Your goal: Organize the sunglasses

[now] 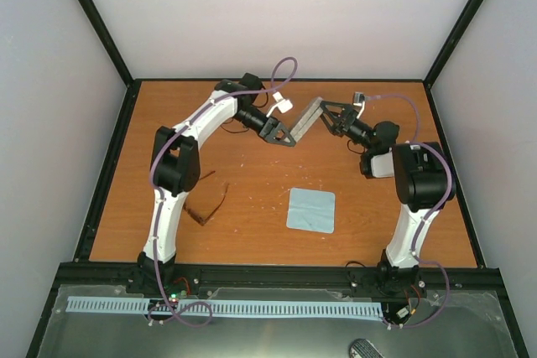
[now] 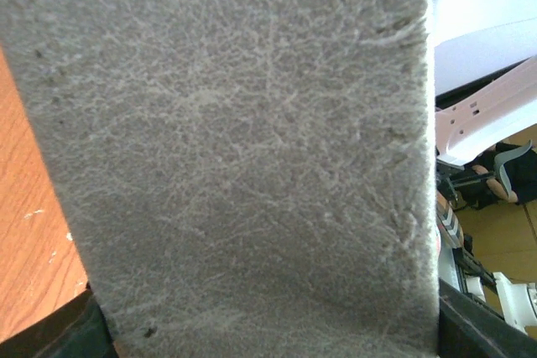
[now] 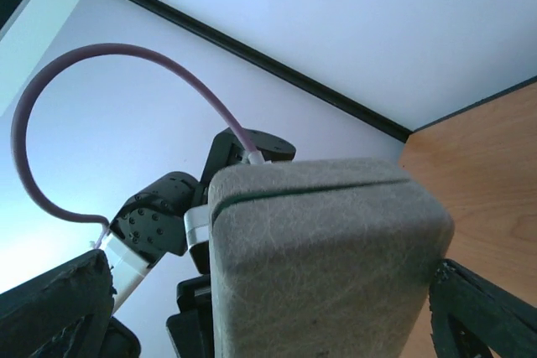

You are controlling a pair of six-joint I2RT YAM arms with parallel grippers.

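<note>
A grey glasses case point(image 1: 304, 121) is held up in the air by my left gripper point(image 1: 286, 137), which is shut on its near end; it fills the left wrist view point(image 2: 235, 148). My right gripper point(image 1: 329, 111) stands open at the case's other end, its fingers either side of the case point(image 3: 327, 266) in the right wrist view. The sunglasses point(image 1: 201, 211) lie on the table at the left front. A light blue cloth point(image 1: 310, 210) lies flat right of the front middle.
The wooden table point(image 1: 235, 241) is bordered by dark rails and white walls. Its middle, below the raised arms, is mostly clear.
</note>
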